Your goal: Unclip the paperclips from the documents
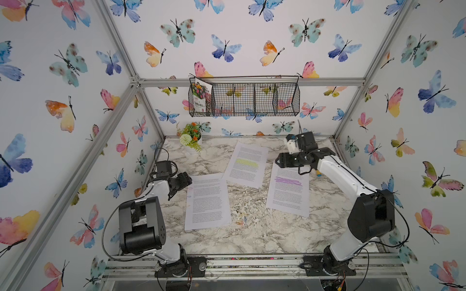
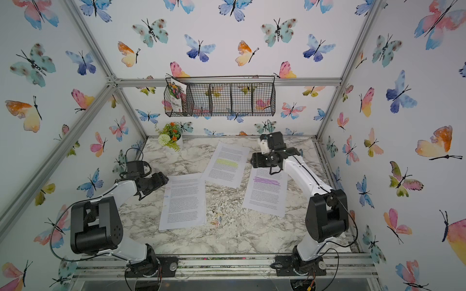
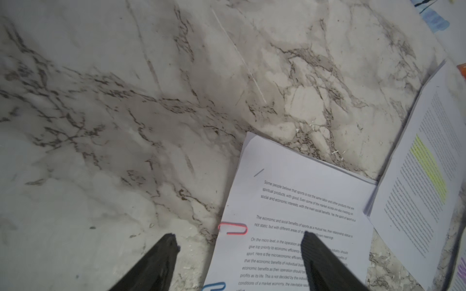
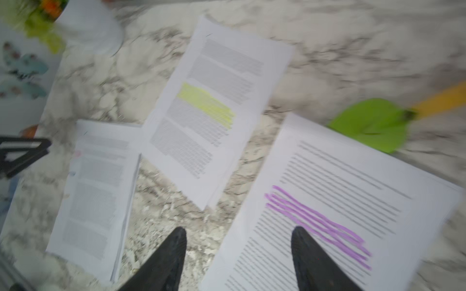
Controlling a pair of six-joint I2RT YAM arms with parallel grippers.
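Observation:
Three printed documents lie on the marble table. On the left document [image 1: 208, 201], a red paperclip [image 3: 236, 228] and a blue paperclip [image 3: 214, 286] grip the left edge in the left wrist view. My left gripper stands open above that edge, empty. The middle document [image 1: 246, 165] has yellow highlighting, the right document [image 1: 287, 194] purple; no clip is discernible on either. My right gripper is open and empty, over the far end of the right document. Several loose paperclips [image 1: 240, 222] lie in a small pile between the documents, near the front.
Behind the right document lies a green leaf-shaped item [image 4: 373, 123] with an orange stem. A flower pot [image 1: 190, 135] stands at the back left, and a wire basket [image 1: 244, 99] hangs on the rear wall. The front strip of table is mostly bare.

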